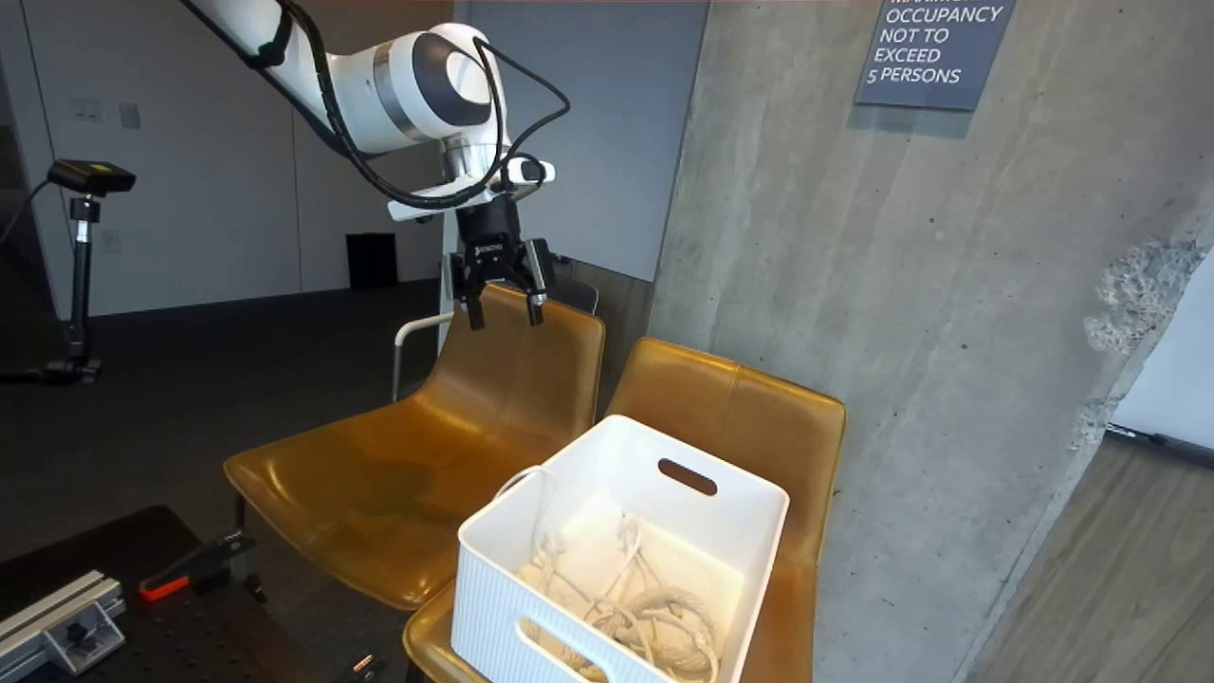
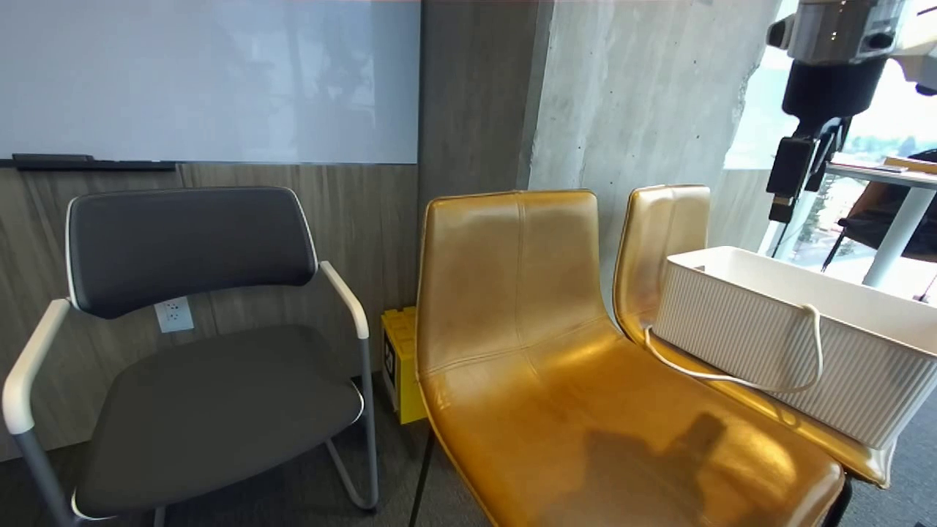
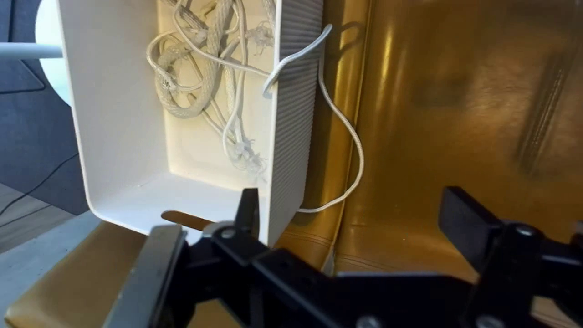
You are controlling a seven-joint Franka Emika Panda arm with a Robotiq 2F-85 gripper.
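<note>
White and cream ropes [image 1: 671, 628] lie in loose coils on the floor of a white bin [image 1: 728, 497]. In the wrist view, one thin cord [image 3: 359, 150] loops over the bin's side wall and hangs outside, down to the tan chair. My gripper [image 1: 503, 319] is open, with nothing between its fingers, raised above the seat of the chair to the left of the bin in exterior view 1. Exterior view 2 has the bin [image 2: 738, 318] on the farther tan chair, the cord [image 2: 818, 347] draped down its ribbed side.
The empty tan chair [image 1: 376, 484] stands against the bin's chair. A concrete pillar [image 1: 910, 341] rises behind. A grey armchair [image 2: 211, 413] is farther left in exterior view 2. Clamps and a metal rail [image 1: 57, 626] sit at the lower left.
</note>
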